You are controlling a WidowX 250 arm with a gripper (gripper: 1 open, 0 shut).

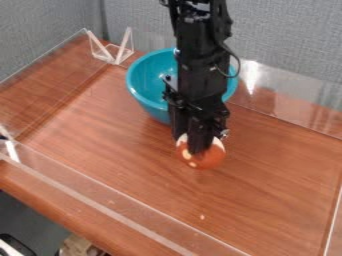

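Observation:
My black gripper (201, 144) points down at the middle of the wooden table, shut on a red ball with pale patches (205, 158). Its fingers partly cover the ball. Behind the arm, a turquoise bowl (147, 85) stands toward the back, partly hidden by it.
A clear plastic piece (111, 47) is at the back left, near the grey wall panels. Open wood lies left, right and in front of the ball. The table's near edge runs across the lower left, with dark floor below.

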